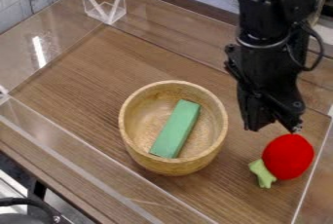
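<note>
The black gripper [281, 119] reaches down from the top right and hangs just above and behind a red round object [289, 154] with a green leafy end, at the lower right. It appears shut, with nothing visible in it. A wooden bowl [142, 155] in the middle holds a green rectangular block [174, 128].
The wooden table [104, 72] is clear at the left and upper middle. A clear plastic item [104, 6] stands at the back left edge.
</note>
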